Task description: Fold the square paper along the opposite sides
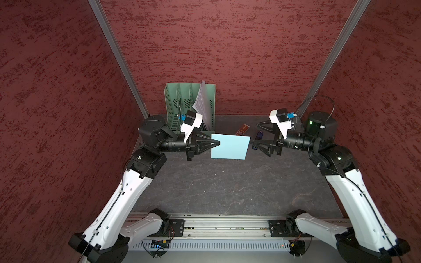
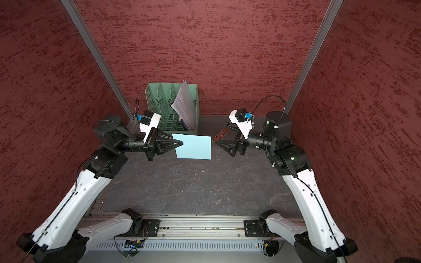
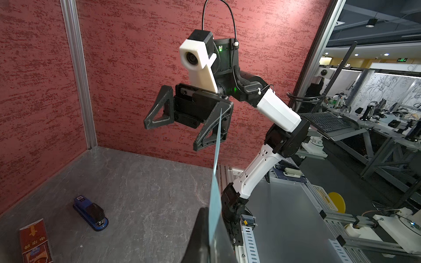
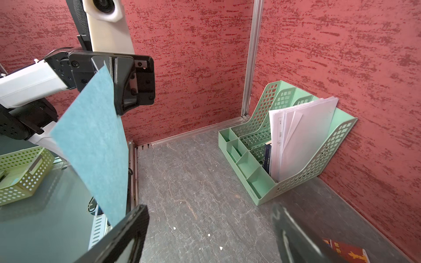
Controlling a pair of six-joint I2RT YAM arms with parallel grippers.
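Observation:
A light blue sheet of paper point(image 1: 231, 147) hangs in the air above the table, looking like an oblong in both top views. My left gripper point(image 1: 218, 143) is shut on its left edge. In the left wrist view the paper point(image 3: 214, 206) appears almost edge-on, rising from the blurred fingertips. My right gripper point(image 1: 255, 134) stands open off the paper's right side. Through the right wrist view, the paper point(image 4: 94, 140) lies to the left of the open fingers, with only table between the fingers. Any crease in the sheet cannot be made out.
A green holder point(image 4: 256, 175) with white papers point(image 4: 302, 135) stands at the back left of the table. A blue stapler point(image 3: 90, 212) and a red packet point(image 3: 35, 241) lie at the back, behind the right gripper. The front half of the table is bare.

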